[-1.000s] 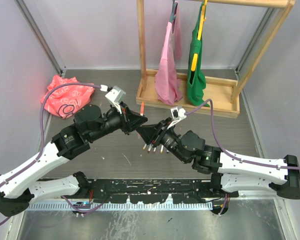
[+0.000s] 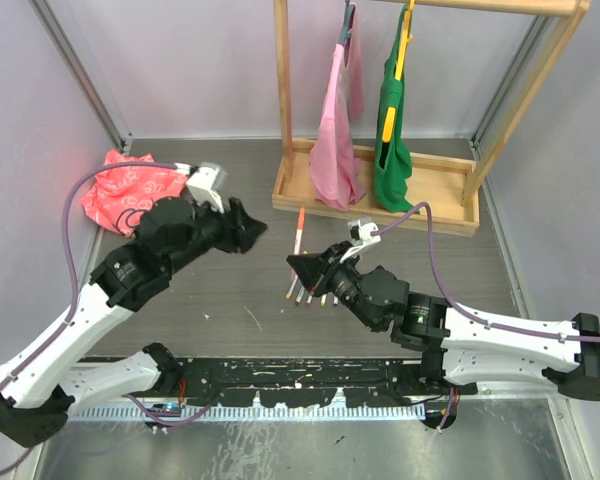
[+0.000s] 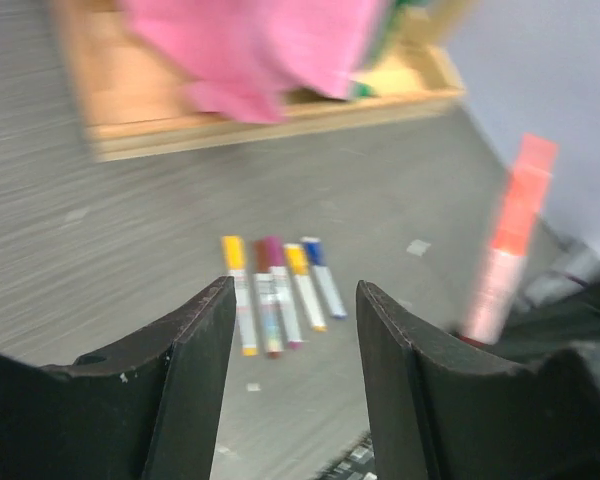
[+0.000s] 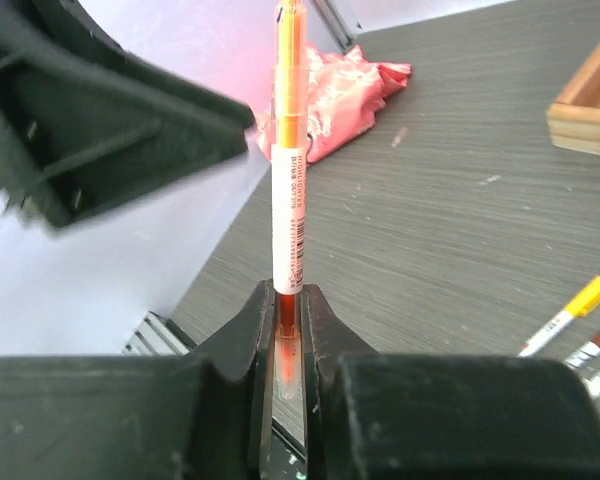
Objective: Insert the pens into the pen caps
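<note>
An orange pen stands upright in my right gripper, shut on its lower, transparent end; it also shows at the right of the left wrist view. My left gripper is open, apart from the pen, with nothing between its fingers. Several pens lie side by side on the grey table: yellow, brown, purple, another yellow and blue.
A wooden tray with a rack holding pink and green cloths stands at the back. A red cloth lies at back left. The table's left half is largely clear.
My left gripper has pulled back leftward, away from my right one. The orange pen, with my right gripper, has moved slightly right.
</note>
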